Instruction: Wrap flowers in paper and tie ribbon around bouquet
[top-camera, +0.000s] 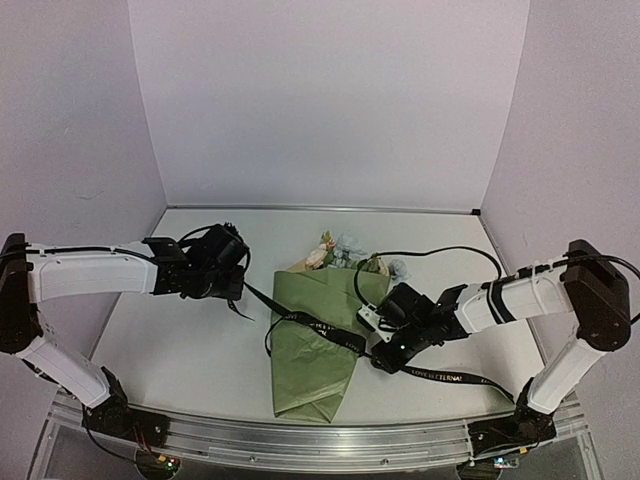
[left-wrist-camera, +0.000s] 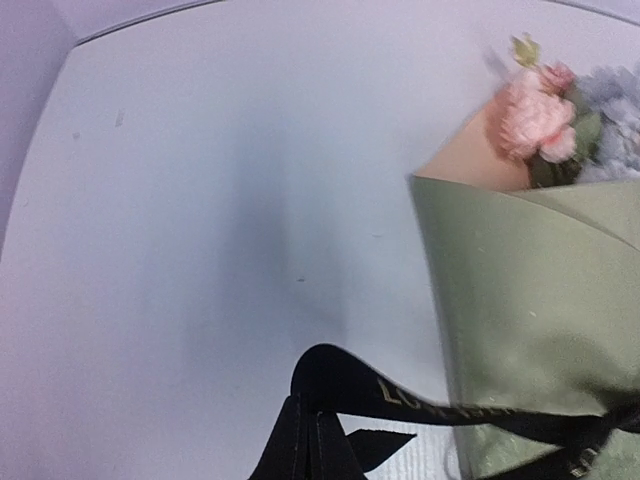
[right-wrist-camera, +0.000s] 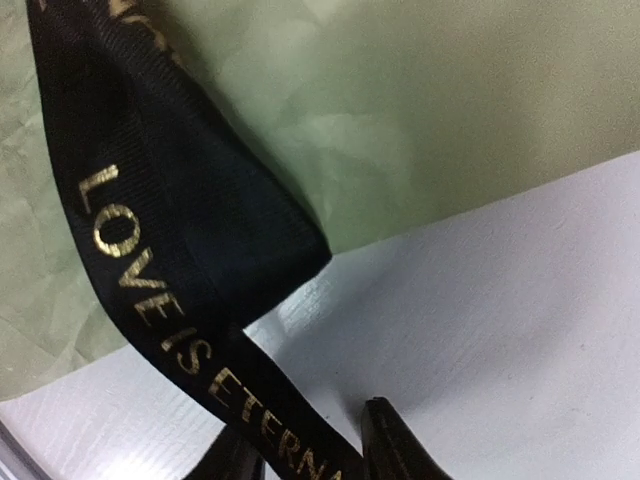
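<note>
A green-wrapped bouquet (top-camera: 315, 375) lies mid-table, its pink and blue flowers (top-camera: 343, 250) at the far end. Across the wrap runs a black ribbon (top-camera: 318, 326) with gold lettering, gathered in a knot-like bunch near the wrap's right edge. Left of the bouquet, my left gripper (top-camera: 238, 288) is shut on one ribbon end; in the left wrist view a short tail hangs beside its fingers (left-wrist-camera: 290, 445). At the wrap's right edge is my right gripper (top-camera: 380, 362). Its fingers (right-wrist-camera: 385, 445) stand apart, with the lettered ribbon (right-wrist-camera: 255, 400) passing between them, apparently not clamped.
The ribbon's other length (top-camera: 455, 377) trails right toward the right arm's base. White table (top-camera: 180, 350) is clear to the left of the bouquet. A metal rail (top-camera: 320, 450) runs along the front edge.
</note>
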